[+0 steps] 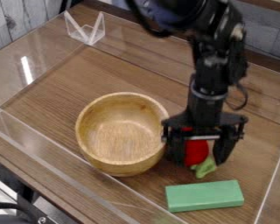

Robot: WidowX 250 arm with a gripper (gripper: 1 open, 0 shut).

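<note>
My dark gripper (201, 138) is lowered over a red object (196, 152) with a pale green end (205, 168), on the wooden table right of a round wooden bowl (108, 122). Its fingers are open around the object and partly cover it.
A green block (205, 196) lies in front of the gripper. A clear plastic piece (87, 28) stands at the back left. The left part of the table (55, 79) is otherwise clear.
</note>
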